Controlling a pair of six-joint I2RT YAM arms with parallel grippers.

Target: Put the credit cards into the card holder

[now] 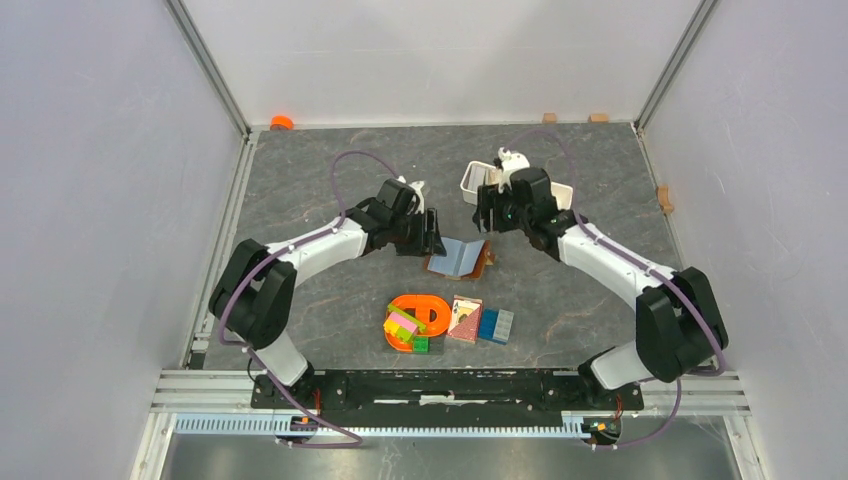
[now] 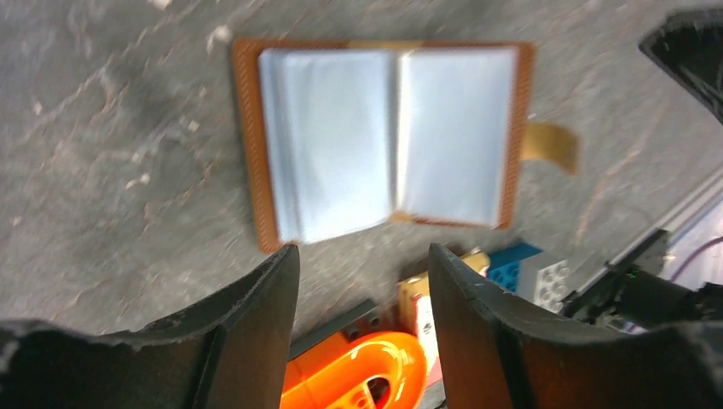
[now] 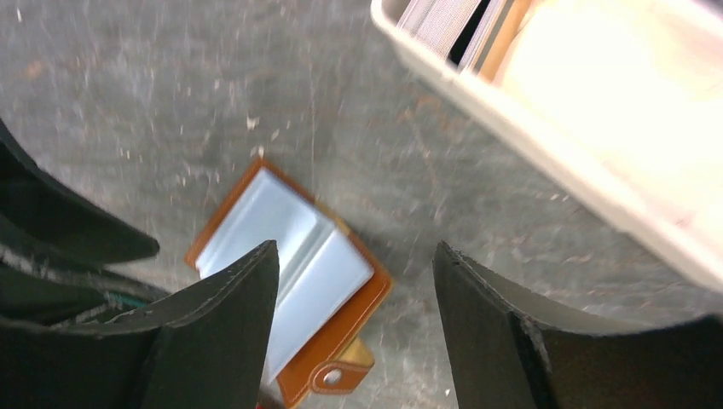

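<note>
The card holder (image 1: 458, 257) lies open in the middle of the table, brown with pale sleeves, seen from above in the left wrist view (image 2: 332, 145). My left gripper (image 1: 429, 232) is over its left edge, fingers apart with nothing visible between them. My right gripper (image 1: 486, 208) is above and right of the holder, open and empty, near the white tray (image 1: 560, 198). In the right wrist view, slim grey card-like items (image 3: 430, 21) stand in the tray's left end; whether these are the credit cards is not clear.
Toward the front lie an orange toy (image 1: 420, 305) with coloured blocks, a red-and-white box (image 1: 465, 318) and a blue-grey block (image 1: 497, 325). The table's left part and right edge are clear.
</note>
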